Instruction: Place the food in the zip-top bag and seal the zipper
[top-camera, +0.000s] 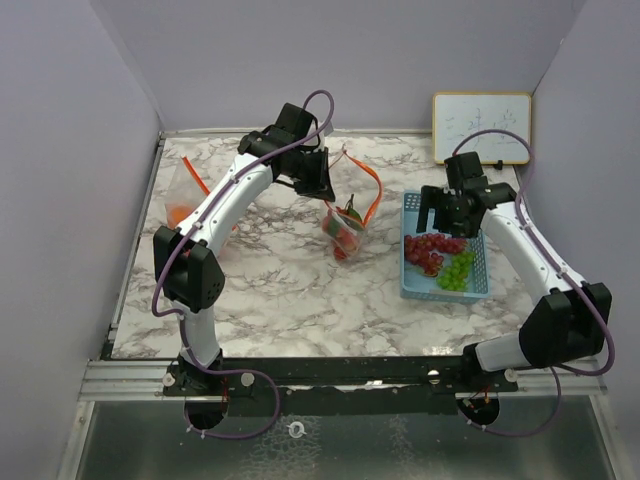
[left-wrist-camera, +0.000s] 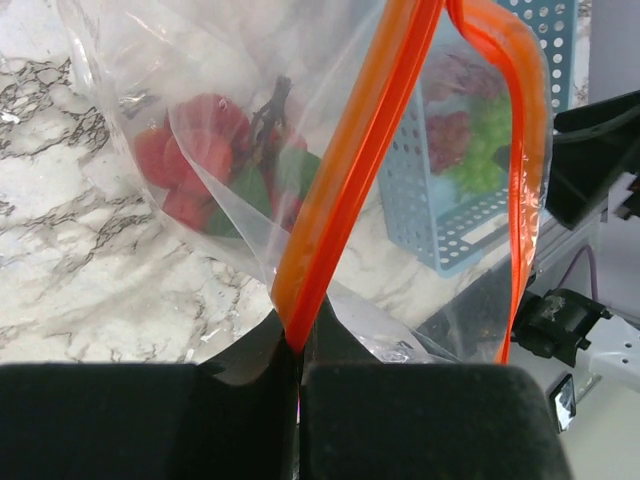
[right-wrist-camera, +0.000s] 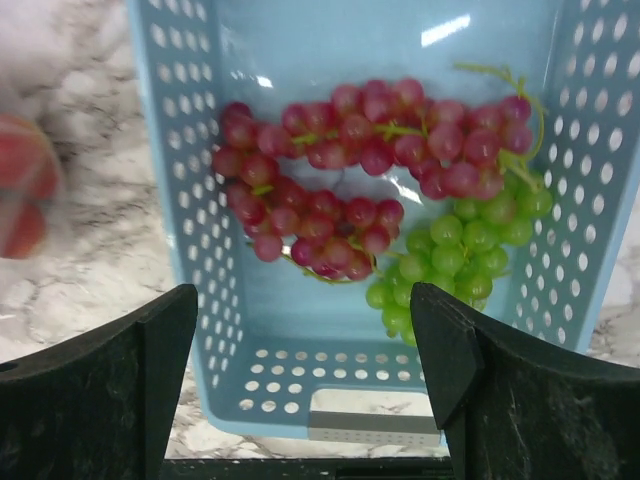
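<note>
A clear zip top bag with an orange zipper (top-camera: 374, 199) hangs from my left gripper (top-camera: 330, 197), which is shut on the zipper edge (left-wrist-camera: 345, 170). Its mouth gapes open, the far zipper side free. Inside are red strawberry-like pieces (left-wrist-camera: 205, 140) with green leaves, low in the bag. My right gripper (top-camera: 432, 207) stands open over the blue basket (top-camera: 416, 293), with nothing between its fingers. In that basket lie red grapes (right-wrist-camera: 375, 130) and a bunch of green grapes (right-wrist-camera: 455, 250), below the right fingers (right-wrist-camera: 150, 365).
Another bag with an orange zipper (top-camera: 180, 213) lies at the table's left. A whiteboard (top-camera: 481, 122) rests at the back right. The marble table (top-camera: 290, 310) is clear in front of the held bag.
</note>
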